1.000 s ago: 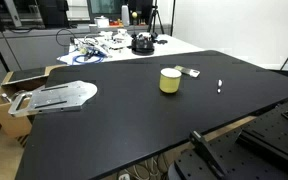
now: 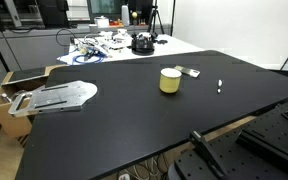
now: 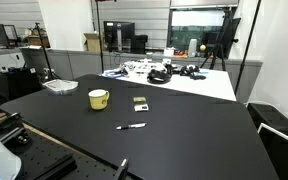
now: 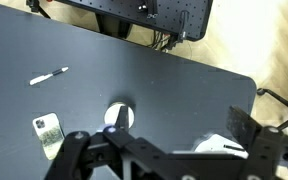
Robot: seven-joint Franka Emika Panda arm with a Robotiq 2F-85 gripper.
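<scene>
A yellow cup (image 2: 170, 81) stands upright on the dark table, also seen as the yellow cup (image 3: 99, 100) in exterior view 2. Near it lies a small flat pale-and-greenish item (image 3: 140, 104), which looks like a pale rectangle (image 4: 48, 133) from above. A slim marker (image 2: 220, 86) rests apart from both, and the same marker (image 4: 49, 76) shows at the wrist view's upper left. High over the table, my gripper has its dark fingers spread wide. It touches nothing; its body hides part of the cup's surroundings.
A white tray-like object (image 2: 56, 97) lies at the table's far end from the marker, its wrist-view outline partly covered by the gripper. Cables and gear (image 3: 159, 72) crowd a white table behind. Wide stretches of the dark table (image 3: 199, 130) are bare.
</scene>
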